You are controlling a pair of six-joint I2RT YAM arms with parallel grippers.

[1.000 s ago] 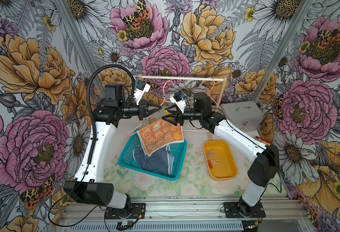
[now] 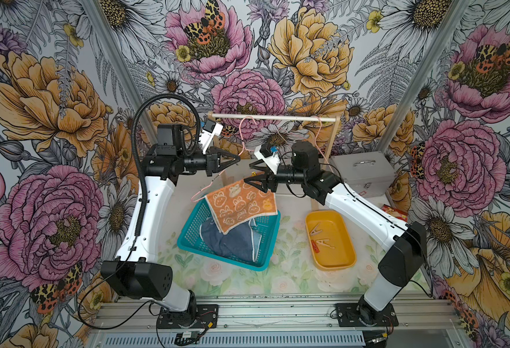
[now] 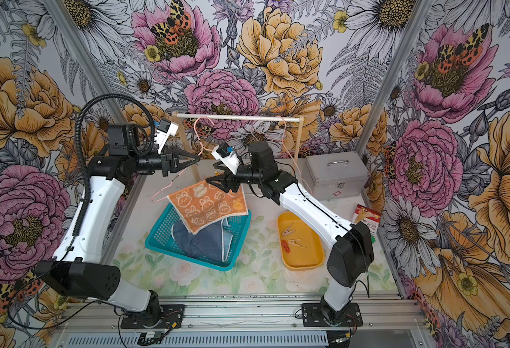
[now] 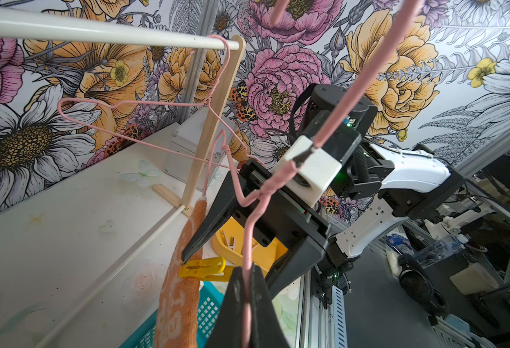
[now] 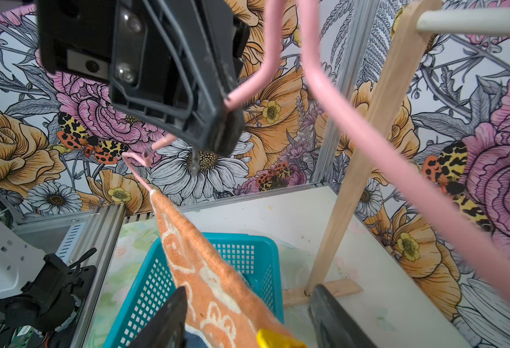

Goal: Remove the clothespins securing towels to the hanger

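Observation:
My left gripper (image 2: 231, 157) is shut on the pink hanger (image 4: 250, 232), whose wire runs up between its fingers in the left wrist view. An orange rabbit-patterned towel (image 2: 237, 206) hangs from that hanger over the teal basket. A yellow clothespin (image 4: 202, 268) is at the towel's top edge. My right gripper (image 2: 253, 177) stands open around that upper edge, close to the clothespin; in the right wrist view its blurred fingertips flank the towel and clothespin.
A yellow tray (image 2: 339, 243) holds clothespins at the right. The teal basket (image 2: 188, 232) holds a blue cloth (image 2: 225, 237). Behind are a wooden rack (image 2: 272, 118) and a grey metal box (image 2: 362, 171).
My right gripper has shifted slightly about the towel's top edge over the last second. The left arm has moved a little toward the back, with the hanger along with it.

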